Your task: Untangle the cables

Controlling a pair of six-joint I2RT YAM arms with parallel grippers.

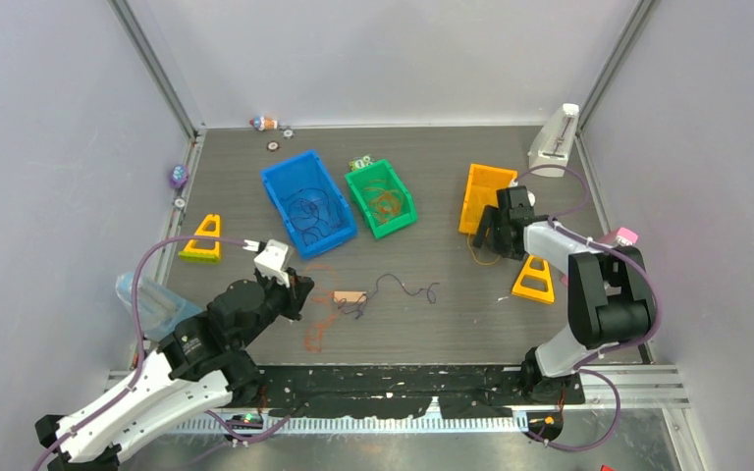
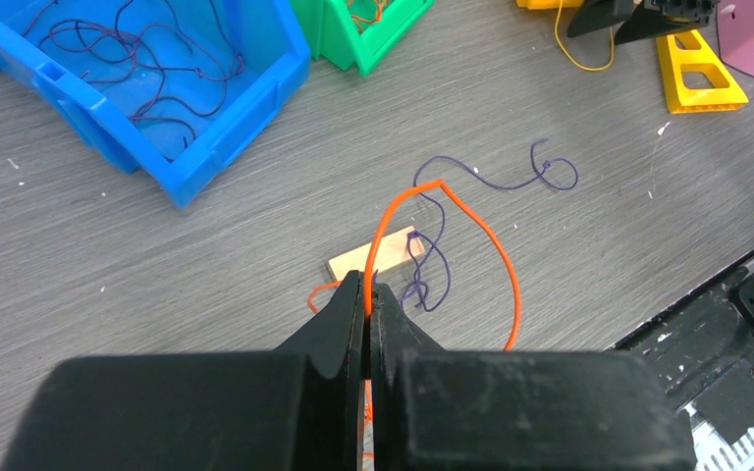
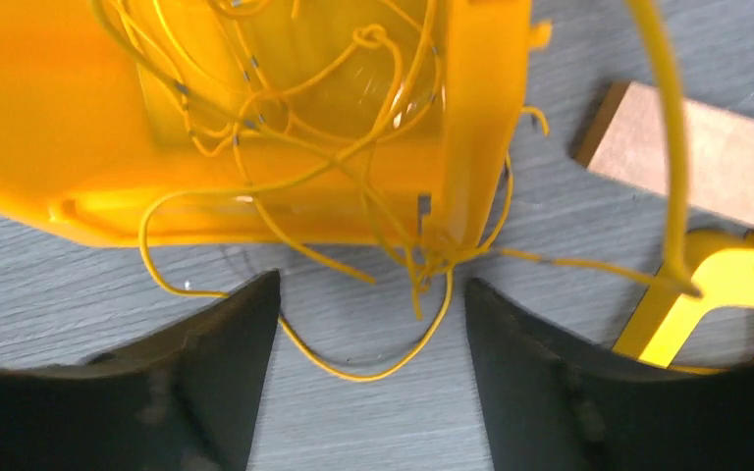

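My left gripper is shut on an orange cable (image 2: 491, 235) over the table. A purple cable (image 2: 476, 175) lies near a wooden block (image 2: 353, 260). The blue bin (image 2: 275, 93) holds dark cables; the green bin (image 1: 378, 221) holds orange ones. My right gripper is part open at the front edge of the yellow bin (image 3: 481, 118), its blurred fingers either side of yellow cable strands that spill over the rim. Whether any strand is held is not visible.
Yellow plastic pieces (image 1: 533, 289) lie at right and far left (image 1: 201, 235). A white object (image 1: 555, 137) stands at the back right. The middle of the table front is fairly clear.
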